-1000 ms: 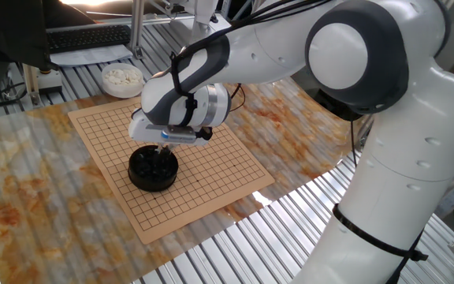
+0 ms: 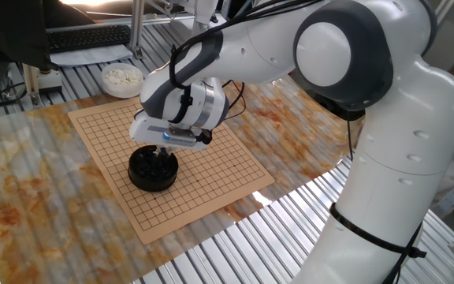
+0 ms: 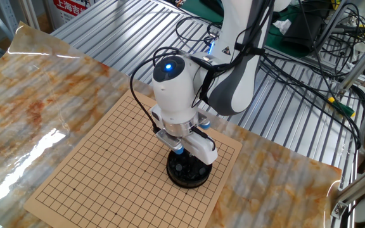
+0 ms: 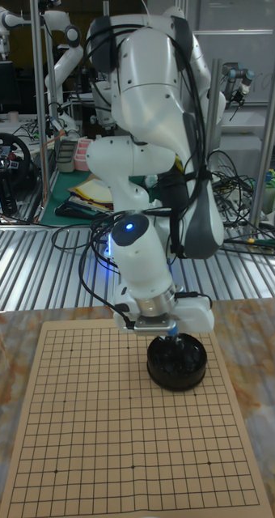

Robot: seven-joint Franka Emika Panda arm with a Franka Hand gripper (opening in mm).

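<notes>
A round black bowl [image 2: 152,180] holding dark stones sits on the tan gridded board [image 2: 211,189], and it is seen from the front in exterior view 3 as the same black bowl [image 4: 176,377]. My gripper [image 2: 162,150] points down over the bowl's far side, its fingertips at or just inside the rim. In exterior view 2 the white hand covers part of the black bowl [image 3: 189,180] and hides the fingers. The tips are small and dark against the stones, so neither how far the gripper's fingers stand apart nor anything between them can be made out.
Beyond the board's far corner stands a white bowl of pale stones [image 2: 123,80]. A keyboard [image 2: 90,38] lies at the back left. The rest of the gridded board [image 3: 106,171] is bare, with marbled table surface [image 3: 56,88] clear around it.
Over the last second the arm has shifted slightly, with the upper links moving a little left in exterior view 1 and the hand tipping slightly lower. The bowl and board have stayed put.
</notes>
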